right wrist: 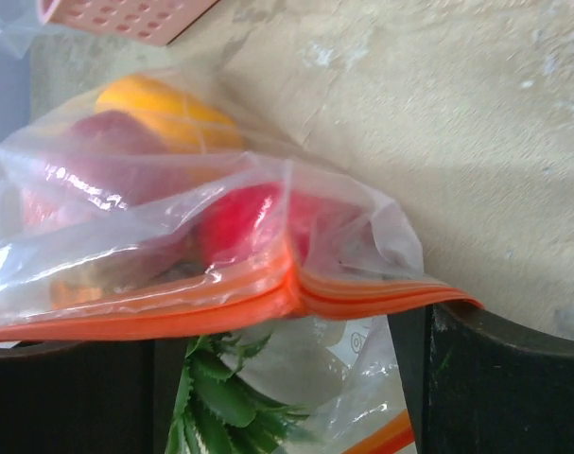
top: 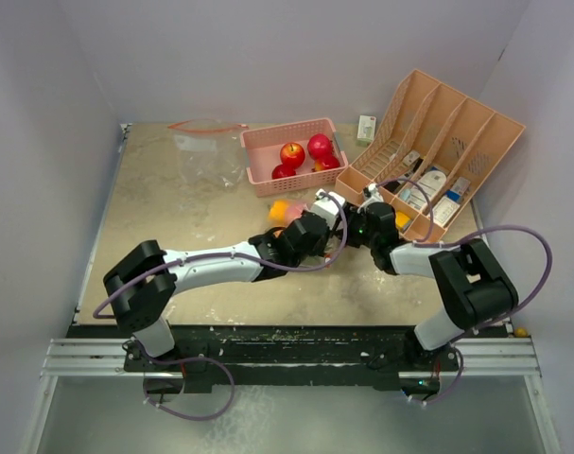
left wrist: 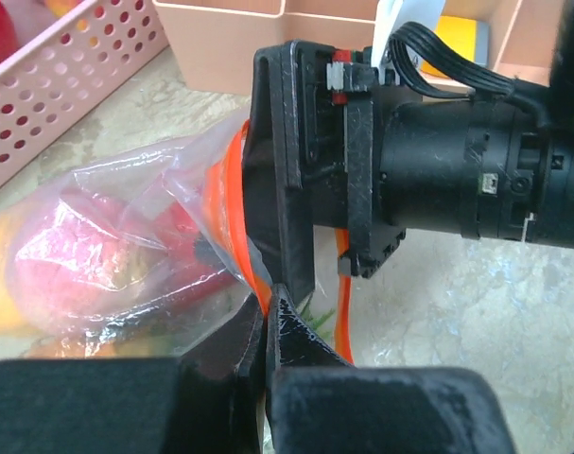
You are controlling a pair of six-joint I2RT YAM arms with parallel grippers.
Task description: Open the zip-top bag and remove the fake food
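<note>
The zip bag (left wrist: pixel 97 255) holds red and yellow fake food (right wrist: pixel 258 218) and lies mid-table, with green leaves (right wrist: pixel 216 397) showing below its orange zip strip (right wrist: pixel 173 317). My left gripper is shut on the orange zip edge, at the bag's right end. My right gripper stands open right at that edge, close beside the left one, the strip crossing between its fingers' tips.
A pink basket (top: pixel 260 151) with red fake fruit stands behind the bag. A peach slotted organiser (top: pixel 495 142) is at back right. An empty bag (top: pixel 206 156) lies back left; the front left table is clear.
</note>
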